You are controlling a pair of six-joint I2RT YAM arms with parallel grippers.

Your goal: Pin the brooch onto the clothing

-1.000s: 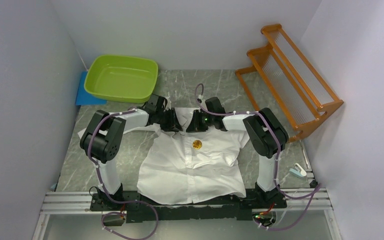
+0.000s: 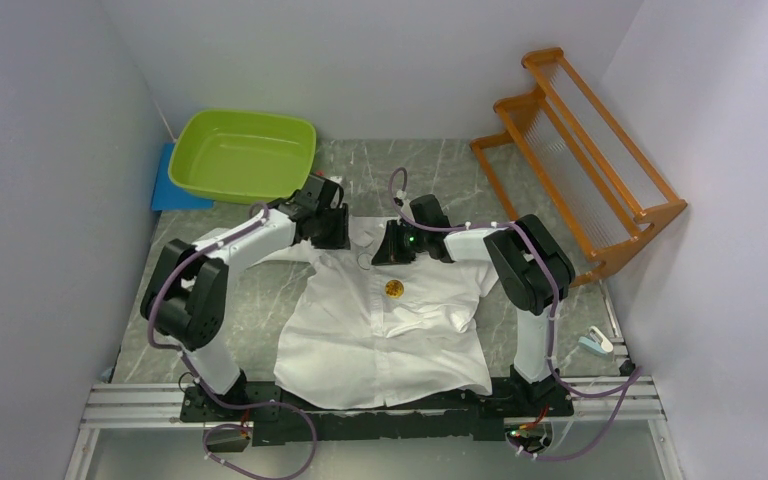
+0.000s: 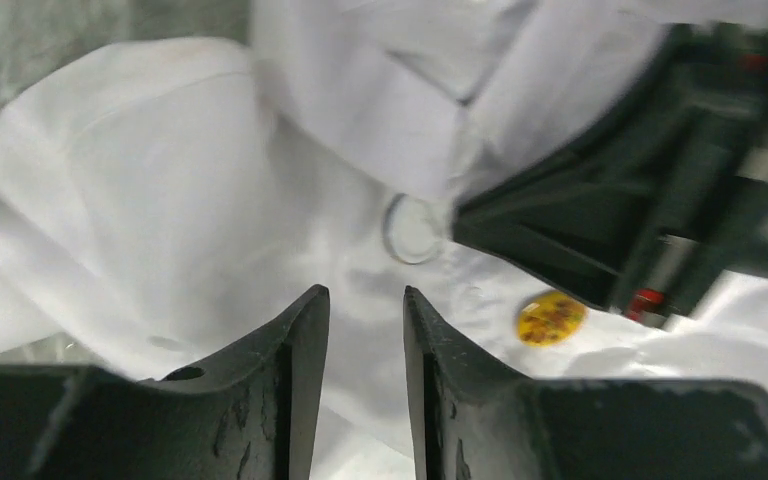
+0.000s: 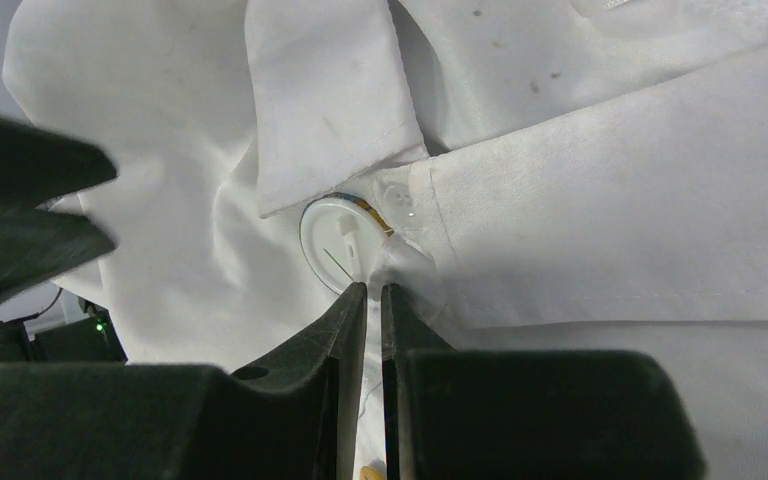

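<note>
A white shirt (image 2: pixel 335 340) lies spread on the table. Near its collar (image 4: pixel 335 100) the round brooch (image 4: pixel 327 232) rests with its white back up, its thin pin (image 4: pixel 337 264) sticking out at a slant. I cannot see the pin passing through cloth. My right gripper is shut on a small fold of the shirt front, just beside the brooch's rim. My left gripper stands open and apart, with nothing between its fingers; in its view the brooch (image 3: pixel 415 230) sits ahead of it, close to the right gripper's tips.
A gold round badge (image 2: pixel 394 288) lies on the shirt just below the right gripper. Behind are a green basin (image 2: pixel 243 195) at left and a wooden rack (image 2: pixel 600 170) at right. A small stapler-like item (image 2: pixel 597 342) sits at the right edge.
My left gripper has drawn back to the left and away from the brooch, which now shows between the two grippers in the top view. The right arm has stayed in place.
</note>
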